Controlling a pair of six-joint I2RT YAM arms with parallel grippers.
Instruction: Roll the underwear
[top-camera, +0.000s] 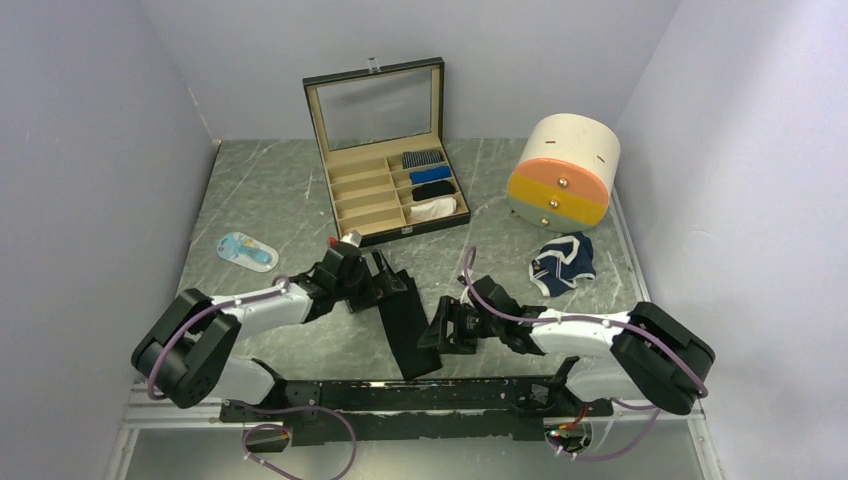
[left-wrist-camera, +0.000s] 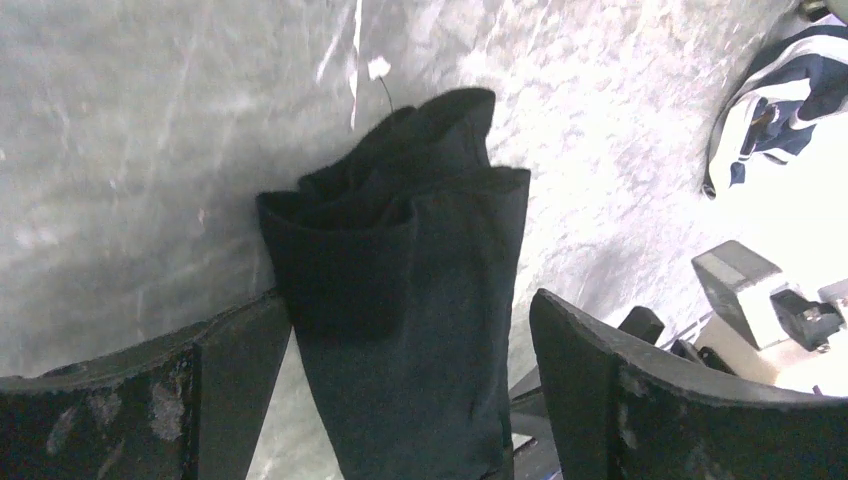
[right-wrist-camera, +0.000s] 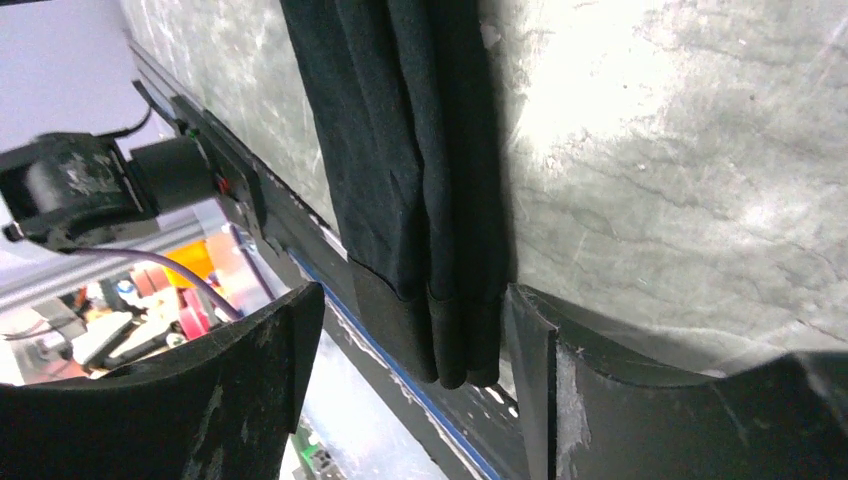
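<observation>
The black underwear lies folded into a long strip on the table, running from back to front in the top view. At its far end, the left gripper stands open; the left wrist view shows bunched, layered cloth between and beyond the fingers. My right gripper is open at the near right edge of the strip. In the right wrist view the near end, with lengthwise folds and a hem, lies between the spread fingers.
Behind stands an open organizer box with several rolled garments in its right compartments. A drawer cabinet and a crumpled navy-and-white cloth are at the right. A blue package lies at the left. The table's front edge is close to the strip.
</observation>
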